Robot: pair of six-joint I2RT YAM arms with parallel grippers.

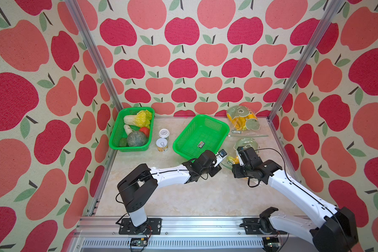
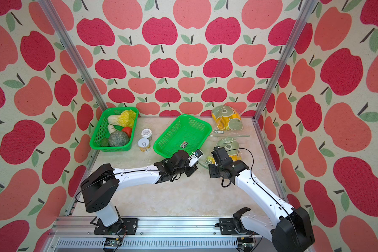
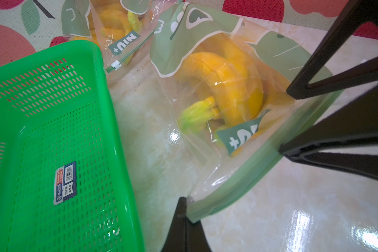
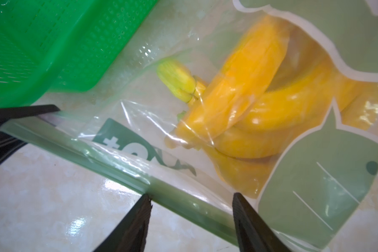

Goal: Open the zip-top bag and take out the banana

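A clear zip top bag (image 3: 214, 84) with green print holds yellow bananas (image 4: 273, 109) on the table, right of the empty green basket. In the left wrist view my left gripper is shut on the left end of the green zip strip (image 3: 247, 176). My right gripper is open over that strip in the right wrist view, a fingertip on either side along it, with the bananas beyond.
The empty basket (image 1: 199, 132) stands at centre. A second bag of bananas (image 1: 241, 117) lies behind. A basket of vegetables (image 1: 126, 109) and two small tubs (image 1: 162, 145) are at left. The front of the table is clear.
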